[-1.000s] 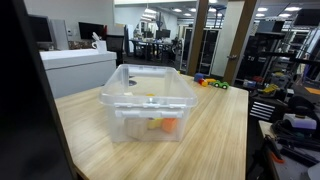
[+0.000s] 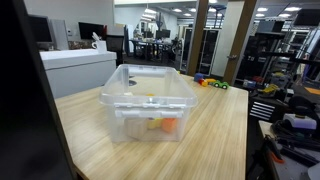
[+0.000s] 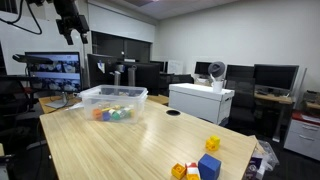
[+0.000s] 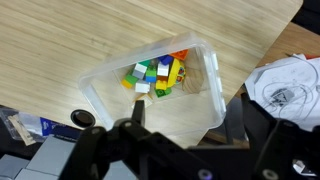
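Observation:
A clear plastic bin (image 2: pixel 145 95) stands on the wooden table, with colourful blocks (image 4: pixel 160 73) gathered along one side of its floor. In the wrist view the bin lies below my gripper, whose dark fingers (image 4: pixel 137 112) are spread wide with nothing between them. From the second exterior view, the arm (image 3: pixel 55 25) reaches in at the upper left, well above the bin (image 3: pixel 112 93). Through the bin's wall the blocks show only as blurred colours.
Loose yellow, orange and blue blocks lie outside the bin, including a blue block (image 3: pixel 209 167) and a yellow block (image 3: pixel 213 142) at the table's other end. Bare tabletop (image 3: pixel 140 150) lies between. A white cabinet (image 3: pixel 200 102) stands behind.

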